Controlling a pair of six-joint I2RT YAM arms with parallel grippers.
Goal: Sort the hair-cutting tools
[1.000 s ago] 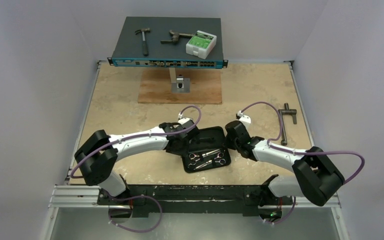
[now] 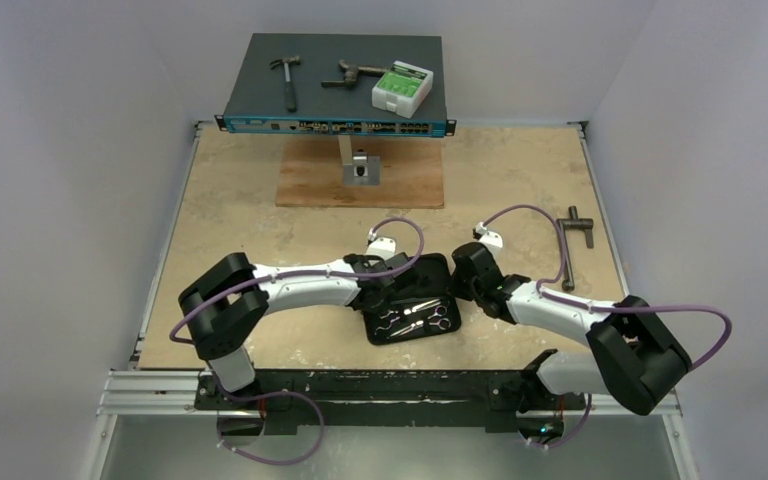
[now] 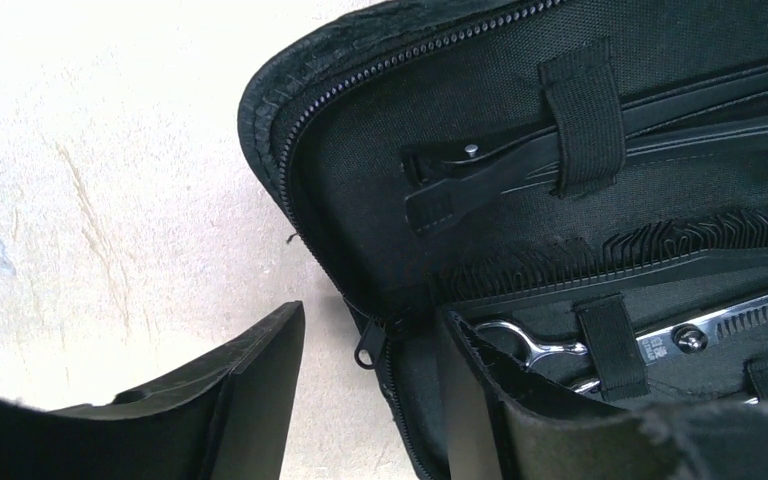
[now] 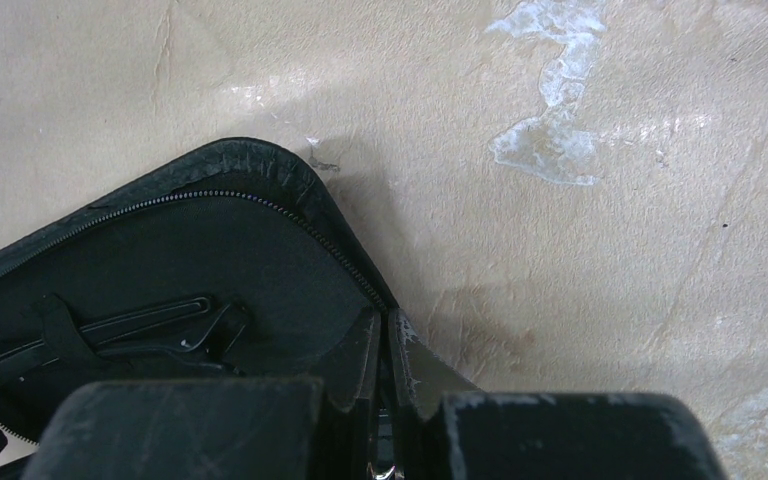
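An open black zip case [image 2: 413, 339] lies on the table with silver scissors [image 2: 439, 323] and other slim metal tools strapped in its near half. In the left wrist view, thinning scissors [image 3: 692, 338] sit under an elastic loop, and long black tools [image 3: 490, 178] are strapped into the far half. My left gripper is part open; the case's left edge at the fold and a zipper pull [image 3: 365, 346] show between its fingers. My right gripper is shut with its tips against the case's right edge; whether any edge is pinched cannot be told.
Bare table [image 2: 260, 235] surrounds the case. A dark metal tool [image 2: 572, 240] lies at the far right. On the raised rack unit [image 2: 310, 85] are a hammer [image 2: 289, 85], another dark tool [image 2: 350, 73] and a white-green box [image 2: 402, 90].
My left arm has moved right over the case's left side, covering more of its far half. The right arm and the case look unmoved.
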